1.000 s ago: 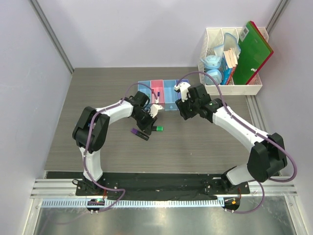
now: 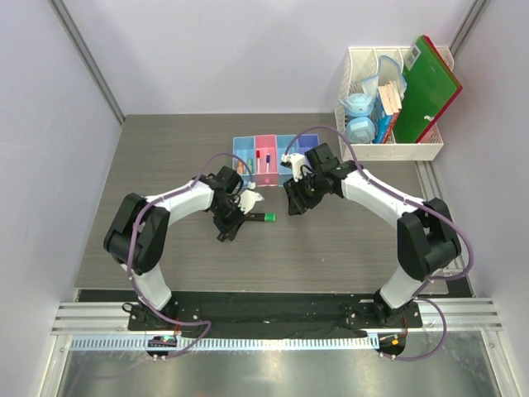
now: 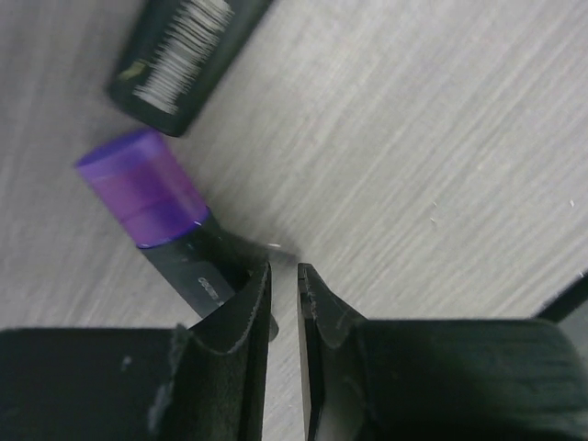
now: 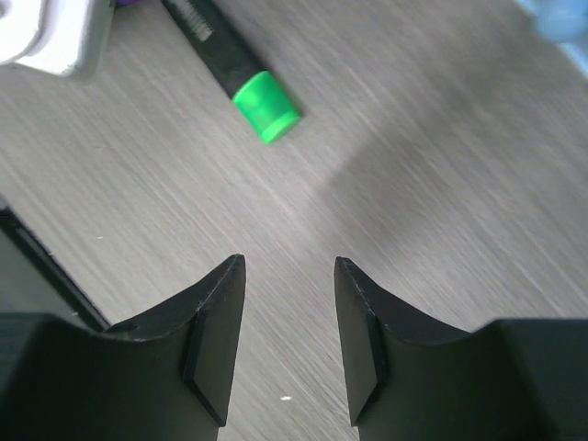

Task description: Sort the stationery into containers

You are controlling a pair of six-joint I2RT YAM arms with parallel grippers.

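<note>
In the left wrist view my left gripper is shut with only a thin empty gap between its fingers. Outside them, on the left, lies the purple-capped marker [image 3: 147, 191], its dark body passing behind the left finger. From above, the left gripper mostly hides this marker. The green-capped marker [image 2: 263, 217] lies on the table just right of the left gripper; its black barrel end [image 3: 184, 64] shows in the left wrist view. My right gripper stands open and empty over bare table, with the green cap [image 4: 266, 106] ahead and slightly left.
Behind both grippers sits a row of coloured bins, including a pink bin [image 2: 265, 177] with pens inside; the right arm covers part of the row. A white rack [image 2: 405, 151] with books and a green board stands back right. The front table [image 2: 273, 269] is clear.
My left gripper has moved left and slightly toward the front, past the green-capped marker to the purple-capped one. The right gripper has shifted left, closer to the green cap.
</note>
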